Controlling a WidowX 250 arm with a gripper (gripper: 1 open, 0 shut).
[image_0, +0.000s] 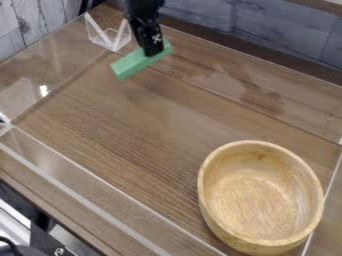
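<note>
My black gripper (150, 44) hangs at the top centre of the camera view, shut on a green block (138, 62) that is tilted diagonally below it. The fingertips are small and dark, partly over the block. A clear wire-like or plastic holder (107, 32) stands just left of the gripper.
A large round tan bowl (261, 195) sits at the lower right. The wooden table (134, 150) is otherwise mostly clear, with a wall along the top right and an edge at the lower left.
</note>
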